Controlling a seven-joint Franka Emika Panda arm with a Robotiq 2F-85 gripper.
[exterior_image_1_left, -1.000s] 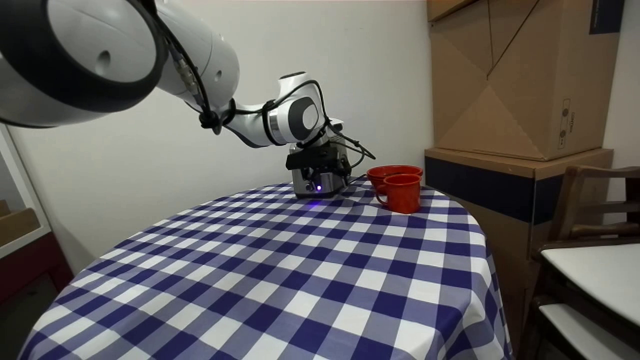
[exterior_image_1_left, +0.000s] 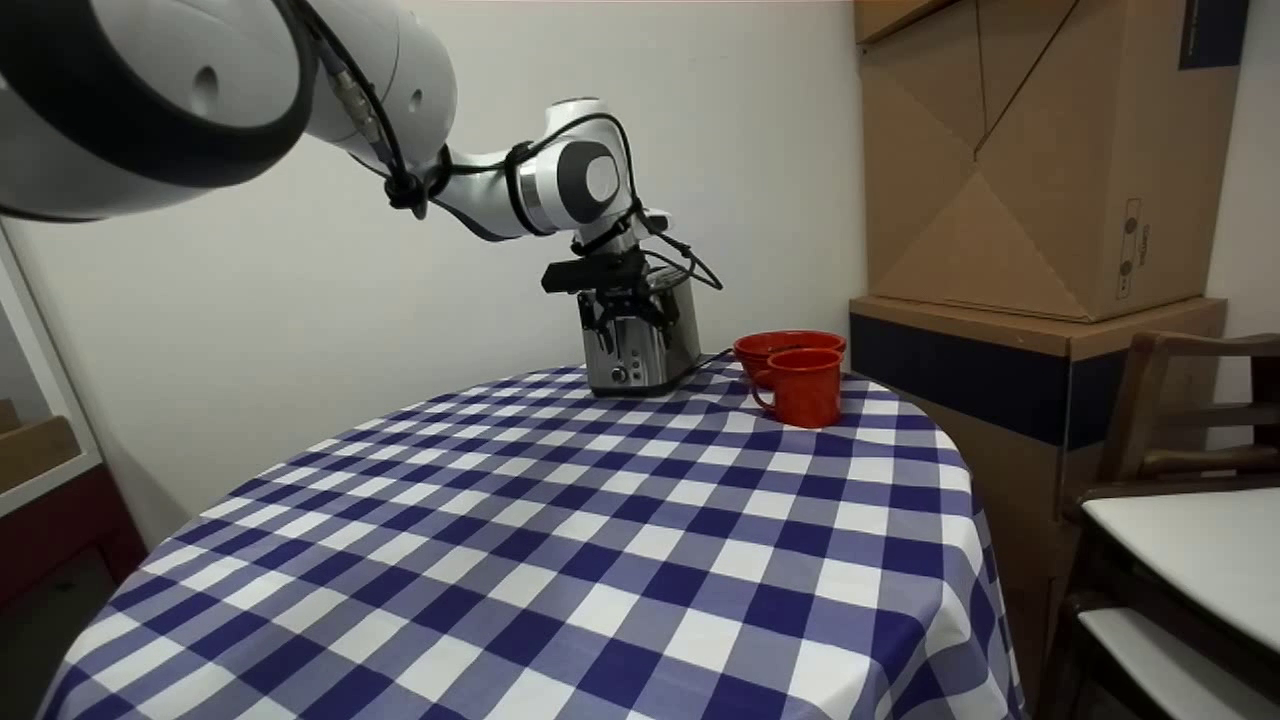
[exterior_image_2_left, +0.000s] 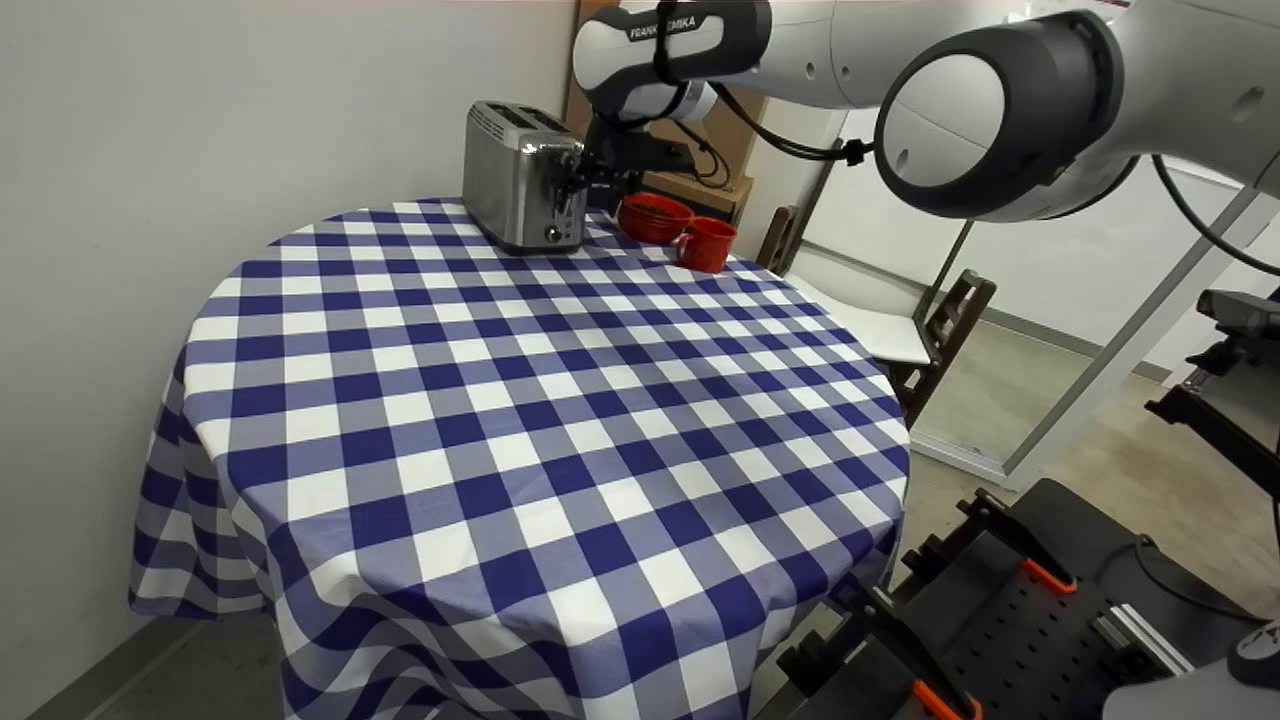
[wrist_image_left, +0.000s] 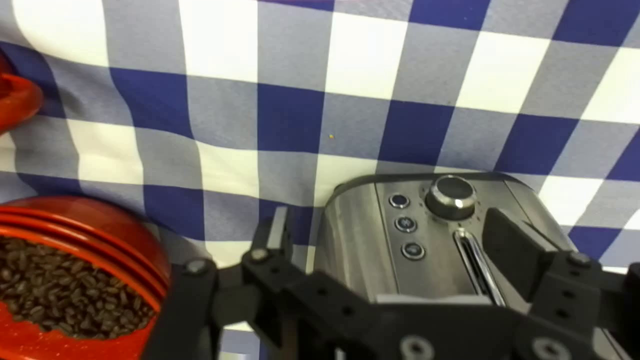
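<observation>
A silver toaster (exterior_image_1_left: 636, 360) stands upright at the table's far edge by the wall. Its control end fills the lower right of the wrist view, with a round knob (wrist_image_left: 451, 198), several buttons and a long lever slot (wrist_image_left: 478, 267). My gripper is open, pointing down at that end, its fingers (wrist_image_left: 514, 255) well apart. Only the toaster's panel shows between them, and I cannot tell whether either finger touches it. In exterior view 2 the gripper (exterior_image_2_left: 590, 180) is at the toaster's right end. The toaster's lever is hidden from me.
A red bowl (wrist_image_left: 150, 240) holding dark beans (wrist_image_left: 66, 294) stands beside the toaster. A red mug (exterior_image_1_left: 806, 390) is just in front of the bowl. The rest of the checkered tablecloth (exterior_image_2_left: 480, 396) is clear. A wall (exterior_image_1_left: 744, 144) rises close behind the toaster.
The arm and gripper have risen and shifted slightly left in exterior view 1, uncovering more of the toaster's front. A purple light low on that front no longer shows. The bowl and mug have not moved.
</observation>
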